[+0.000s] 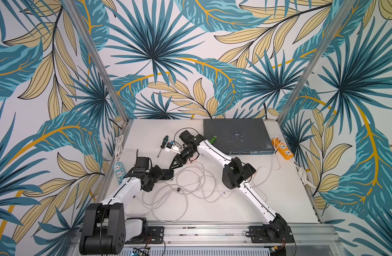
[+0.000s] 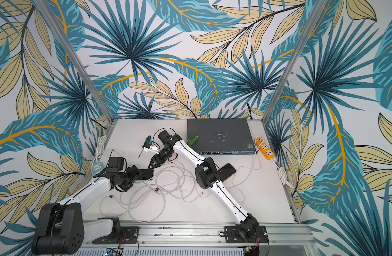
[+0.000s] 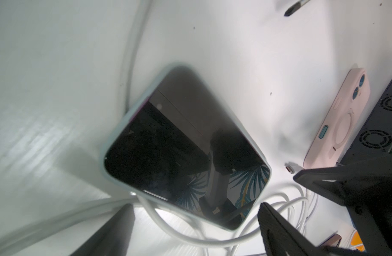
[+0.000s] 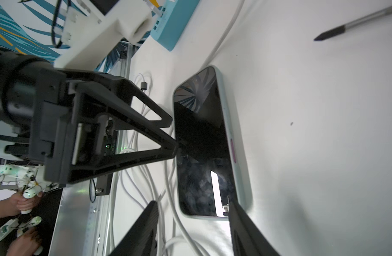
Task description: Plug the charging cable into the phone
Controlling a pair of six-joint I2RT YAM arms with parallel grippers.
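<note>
A black-screened phone (image 3: 183,145) with a pale edge lies face up on the table. White cable (image 3: 191,241) loops along its lower side in the left wrist view. My left gripper is open at the phone's near edge; in the right wrist view its fingers (image 4: 161,149) reach to the phone's left side, with nothing clearly held. My right gripper stands open beyond one end of the phone (image 4: 204,145), a cable (image 4: 179,221) passing behind its fingers. A small cable plug (image 3: 289,168) lies loose by the right gripper's fingers in the left wrist view.
A pink-cased phone (image 3: 339,121) lies near the dark switch box (image 1: 238,134). Another black phone (image 2: 227,171) sits beneath the right arm. A screwdriver (image 1: 163,144) lies behind the grippers, and an orange power strip (image 1: 282,148) at the right edge. Loose cable covers the table's middle.
</note>
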